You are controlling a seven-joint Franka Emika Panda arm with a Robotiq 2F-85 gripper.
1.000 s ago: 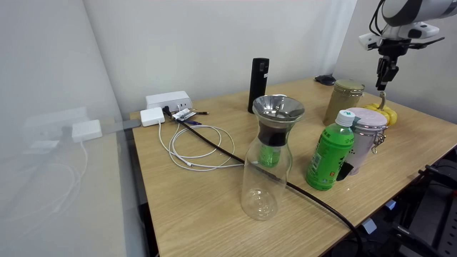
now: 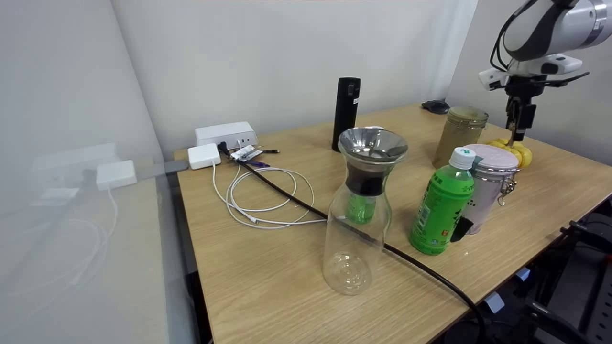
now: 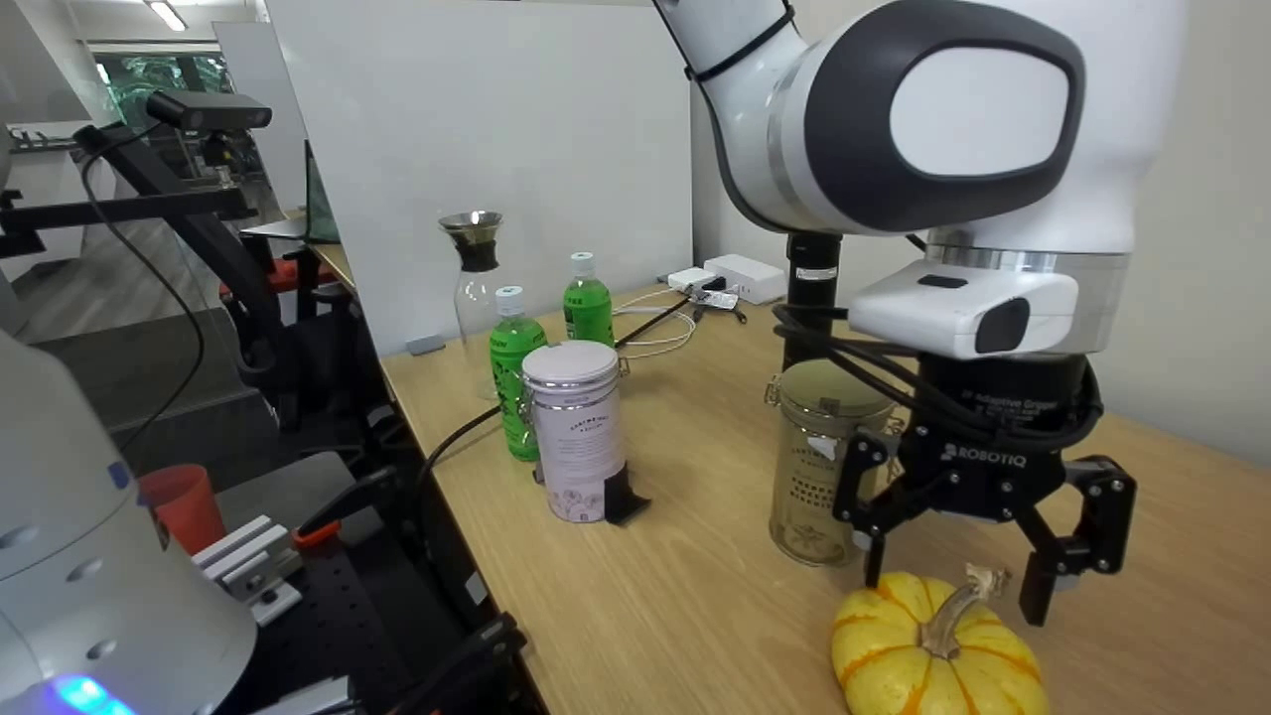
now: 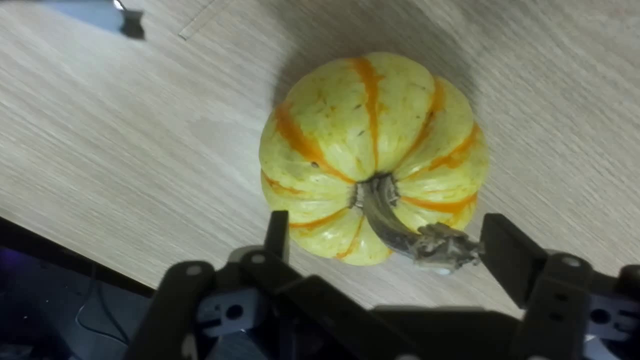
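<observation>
A small yellow pumpkin (image 4: 354,144) with orange stripes and a curved brown stem (image 4: 390,222) rests on the wooden table. My gripper is open just above it, and the wrist view has the stem lying between the two spread fingers, its ragged tip close to the right one. From exterior view 2, the gripper (image 3: 953,596) hangs over the pumpkin (image 3: 935,649) with one finger at each side of the stem; whether a finger touches the skin is hard to tell. In exterior view 1 the pumpkin (image 2: 519,154) is partly hidden behind a pink canister.
Close behind the pumpkin stands an olive canister (image 3: 822,465). The pink canister (image 3: 578,429), green bottles (image 3: 515,369) and a glass carafe (image 2: 353,246) occupy the other half. A black cylinder (image 2: 346,112) is upright by the wall. Cables (image 2: 269,195) cross the tabletop.
My gripper has come down toward the pumpkin, its fingers now at stem height instead of above it. The pumpkin and the other objects have stayed where they were.
</observation>
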